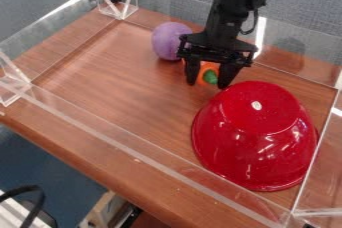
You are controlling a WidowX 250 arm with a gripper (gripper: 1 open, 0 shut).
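Observation:
My black gripper (209,70) reaches down from the top of the view over a small orange object with a green top (210,75), its fingers on either side of it. Whether the fingers touch it or are closed on it is unclear. A purple round object (170,39) sits just left of the gripper, partly behind the arm. A large upturned red bowl (253,135) fills the front right of the wooden tray.
Clear low walls (107,130) border the wooden surface (107,82). The left and middle of that surface are bare. The red bowl lies close to the front and right walls.

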